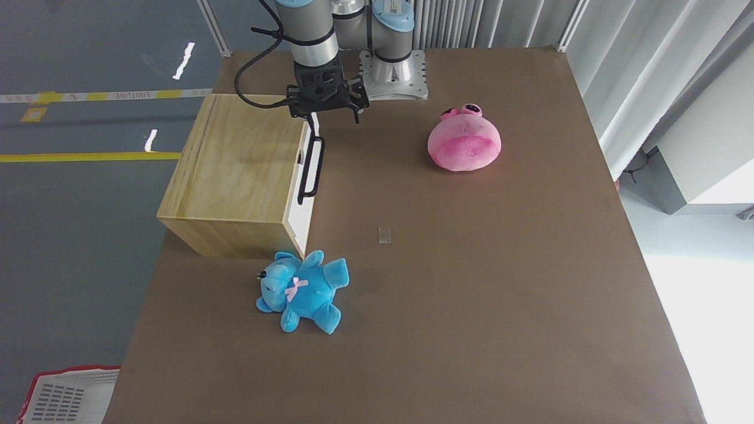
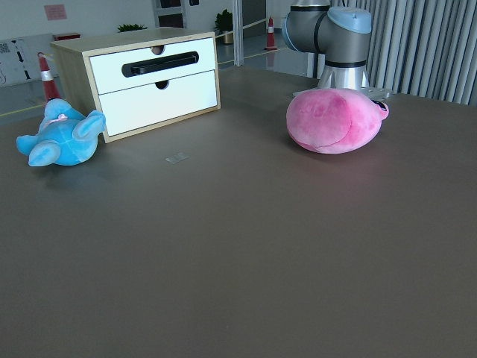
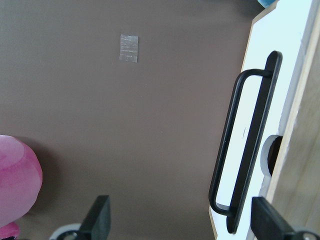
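Observation:
A wooden two-drawer cabinet (image 1: 233,162) with white fronts stands on the brown table, a black handle (image 3: 225,145) on its upper drawer, both drawers shut. My gripper is above the cabinet's front edge near the back, open, with nothing between its fingers; the handle lies ahead of it in the wrist view. A blue bear (image 1: 304,290) lies beside the cabinet's near end. A round pink plush toy (image 1: 463,141) rests apart, to the cabinet's right in the front view.
The table (image 1: 495,304) is otherwise clear at the front and right, apart from a small translucent patch (image 1: 384,234) near the cabinet. A white, red-rimmed basket (image 1: 67,396) is off the table at the lower left. The arm's base stands at the back.

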